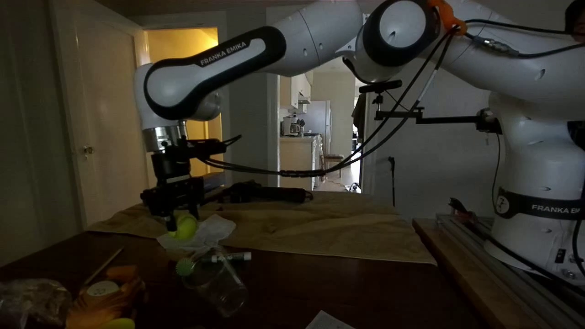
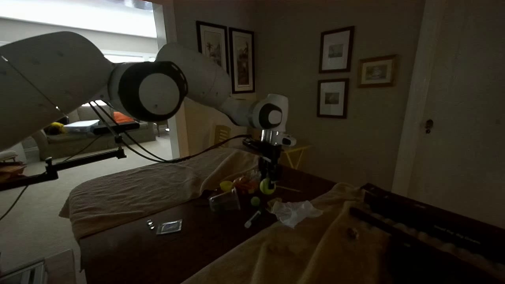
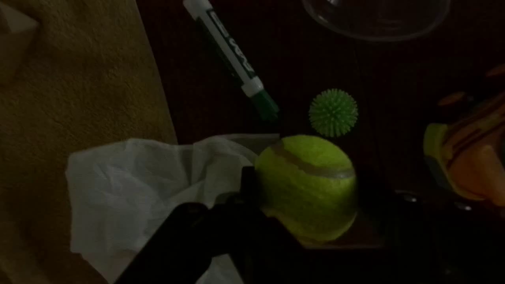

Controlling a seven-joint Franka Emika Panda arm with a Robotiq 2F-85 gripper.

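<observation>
A yellow-green tennis ball (image 3: 307, 189) sits between the dark fingers of my gripper (image 1: 182, 224), which is shut on it. In the second exterior view the ball (image 2: 267, 186) hangs below the gripper (image 2: 268, 184), apparently just above the table. Under and beside it lies crumpled white tissue (image 3: 137, 189). Close by on the dark table are a spiky green ball (image 3: 333, 113) and a green-capped marker (image 3: 232, 52). A clear plastic cup (image 1: 227, 293) lies on its side near them. In the wrist view, shadow hides much of the fingers.
An orange patterned object (image 1: 112, 290) and a crinkled clear bag (image 1: 33, 301) occupy the table's near left. A tan cloth (image 1: 329, 230) covers the far side. Small packets (image 2: 169, 227) lie apart, with bare table (image 2: 137, 255) around them.
</observation>
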